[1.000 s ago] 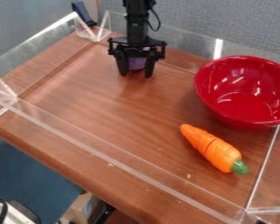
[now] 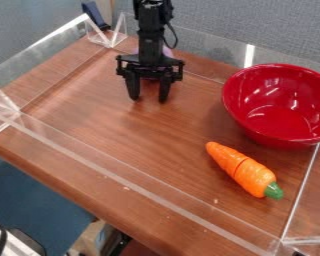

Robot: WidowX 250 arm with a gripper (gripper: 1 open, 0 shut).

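The black gripper [image 2: 148, 88] hangs over the back middle of the wooden table [image 2: 96, 150], fingers pointing down, parted and low near the surface. A small purple object [image 2: 167, 53] shows partly behind it, mostly hidden by the gripper; I cannot tell whether it touches it. A red bowl [image 2: 276, 105] sits at the right. An orange toy carrot [image 2: 240, 168] with a green top lies in front of the bowl.
A clear plastic rim [image 2: 7, 112] runs round the table's edges. The left and middle of the table are clear. A blue floor area [image 2: 36, 190] lies beyond the front left edge.
The gripper has moved slightly toward the front left and lower, and less of the purple object shows between its fingers. The bowl and carrot are unmoved.
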